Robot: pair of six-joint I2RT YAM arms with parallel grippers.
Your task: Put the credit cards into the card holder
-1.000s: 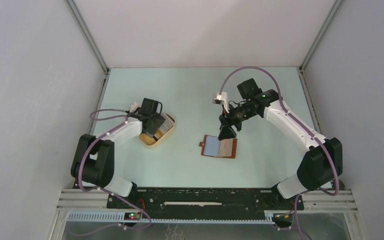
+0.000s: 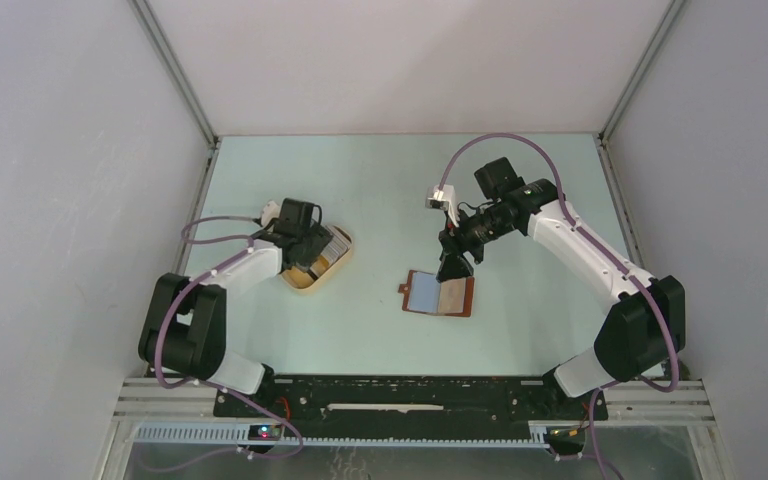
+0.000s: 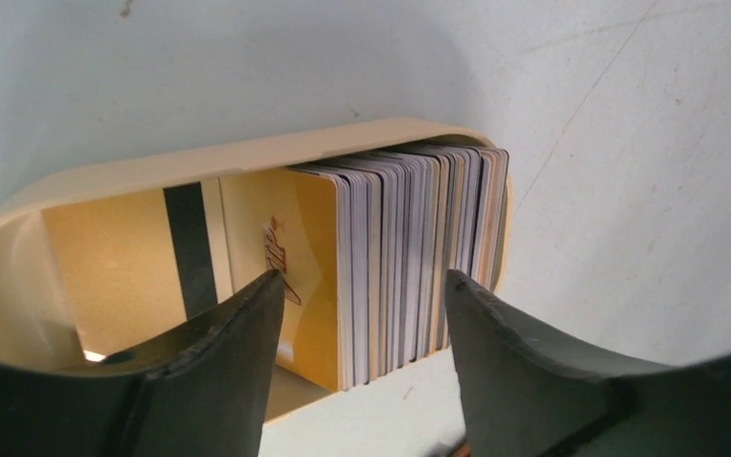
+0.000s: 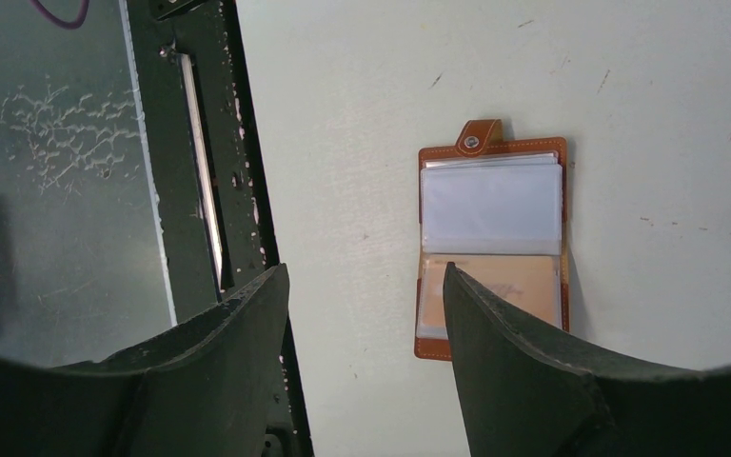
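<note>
A tightly packed row of cards [image 3: 390,257] stands on edge in an oval tan basket [image 2: 304,287] on the left of the table. In the left wrist view the front card is yellow with red marks. Right over this basket is my left gripper, its fingers apart and no card seen clamped between them. The brown card holder [image 2: 436,292] lies unfolded near the front middle, with a pale sleeve [image 4: 491,209] and a peach-coloured one [image 4: 495,284]. My right gripper is open and empty above and beside the holder.
A yellow card with a black stripe [image 3: 133,257] lies flat in the basket's emptier end. The basket's raised rim [image 3: 247,155] surrounds the cards. Bare tabletop [image 2: 385,200] separates basket and holder.
The left arm has shifted very slightly over the basket. The right arm and the card holder have stayed put.
</note>
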